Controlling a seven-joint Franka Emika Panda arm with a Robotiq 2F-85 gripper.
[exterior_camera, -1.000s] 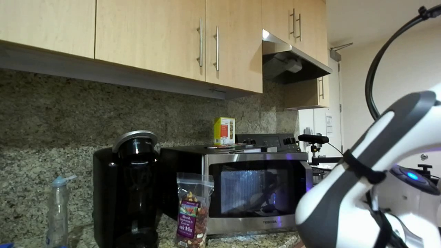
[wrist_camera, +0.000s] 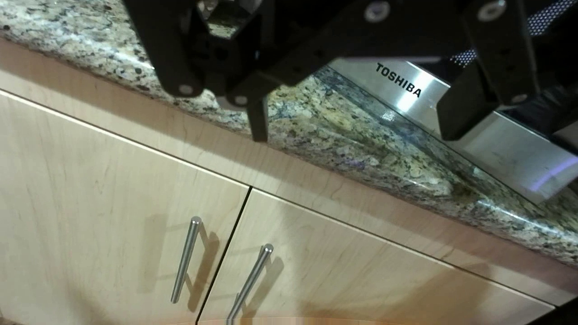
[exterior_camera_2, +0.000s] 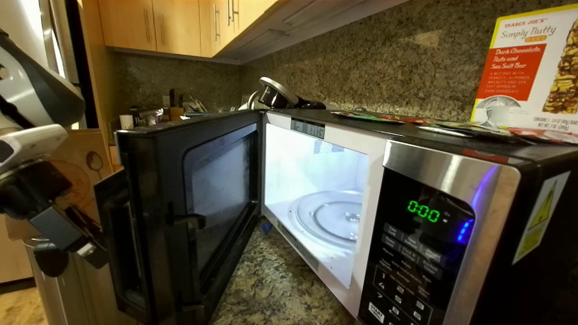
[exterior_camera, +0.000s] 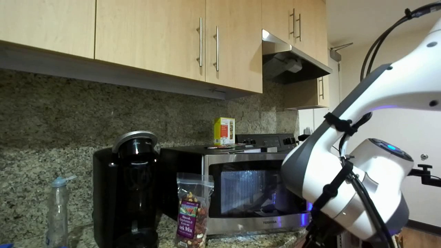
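The microwave (exterior_camera_2: 376,178) has its black door (exterior_camera_2: 168,162) swung open, showing a lit, empty cavity with a glass turntable (exterior_camera_2: 325,214). Its display reads 0:00. Beside the outer side of that door, at the left of exterior view 2, is my gripper (exterior_camera_2: 73,233). From the wrist, the gripper looks open, its dark fingers (wrist_camera: 258,119) set wide apart. The door's silver TOSHIBA strip (wrist_camera: 401,81) runs behind the gap and past the right finger. Whether that finger touches the door, I cannot tell. In exterior view 1 the fingertips are hidden.
A bag of trek mix (exterior_camera: 192,219), a black coffee maker (exterior_camera: 128,194) and a clear bottle (exterior_camera: 58,213) line the counter. A snack bar box (exterior_camera_2: 520,70) and flat packets (exterior_camera_2: 460,129) lie on the microwave. Cabinet handles (wrist_camera: 185,260) jut out below the counter edge.
In exterior view 1 the arm has swung left toward the microwave, and now covers the right end of its door. The door appears in about the same position.
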